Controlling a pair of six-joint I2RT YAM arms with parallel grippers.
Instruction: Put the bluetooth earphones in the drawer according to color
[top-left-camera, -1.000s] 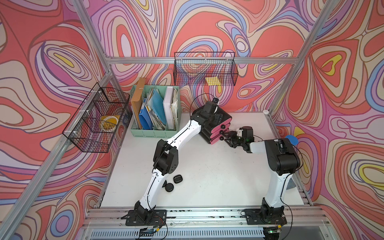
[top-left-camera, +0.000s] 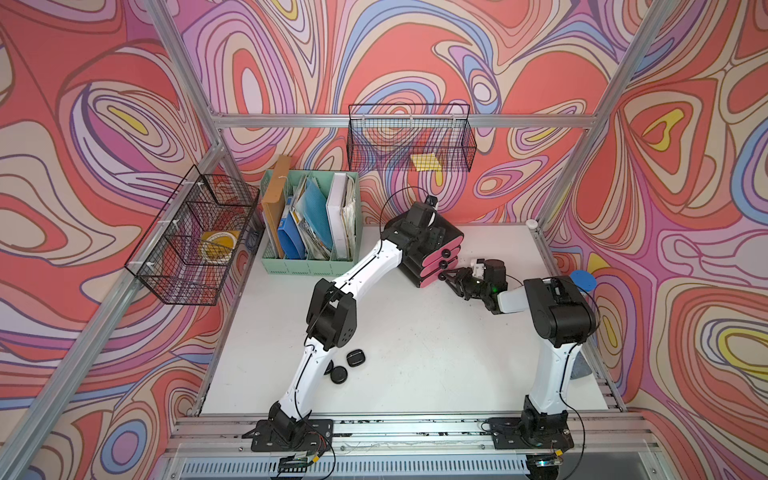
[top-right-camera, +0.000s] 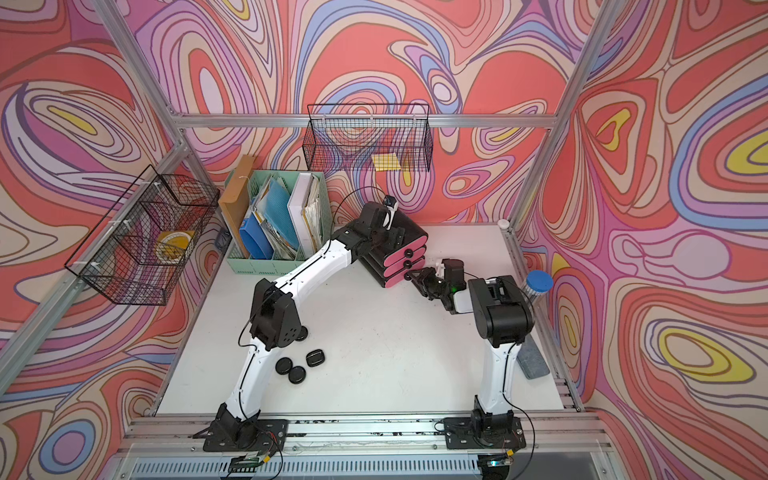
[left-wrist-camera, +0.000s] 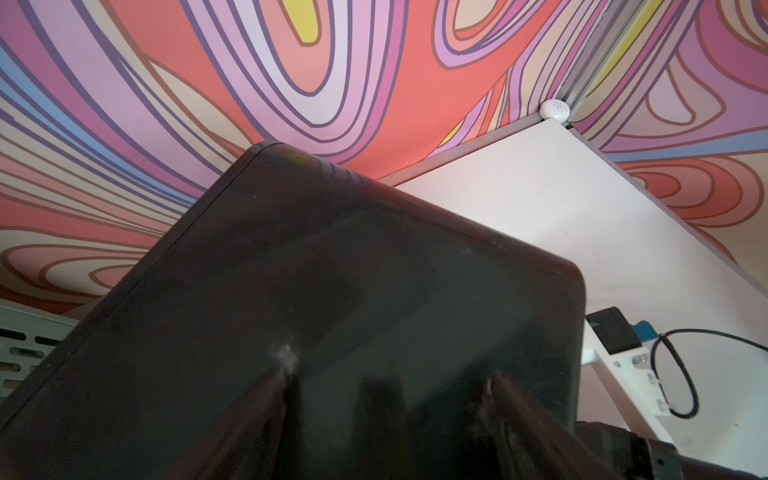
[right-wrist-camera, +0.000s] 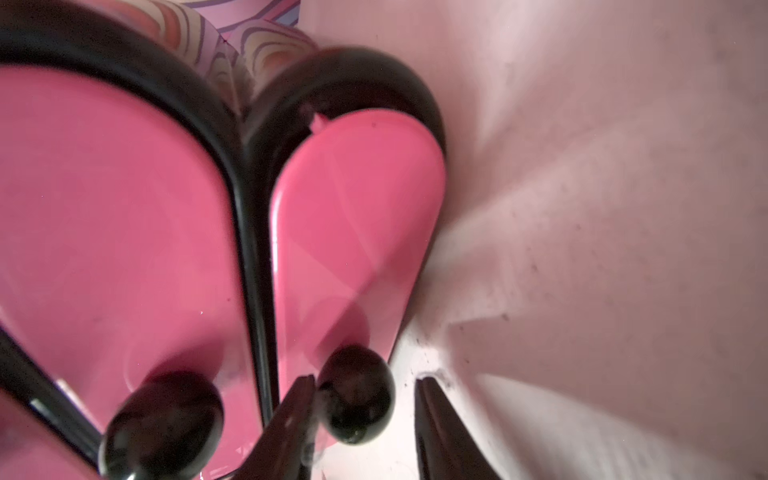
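Note:
The black cabinet (left-wrist-camera: 336, 264) has pink drawer fronts (right-wrist-camera: 128, 240) with round black knobs (right-wrist-camera: 160, 424). My left gripper stands open over the cabinet's top, its fingers blurred. My right gripper has its fingers part open on either side of the bottom drawer's knob (right-wrist-camera: 356, 396); whether they touch it is unclear. Several black earphone cases (top-right-camera: 315, 357) lie at the front left of the table, partly near or behind my left arm.
A green crate of folders (top-left-camera: 272, 264) stands back left of the cabinet. Wire baskets (top-left-camera: 412, 144) hang on the frame. The table's middle is clear, but a grey object lies at the front right (top-left-camera: 432, 352).
My right gripper has shifted slightly left and down toward the lower knob. The left arm and the cases have not visibly moved.

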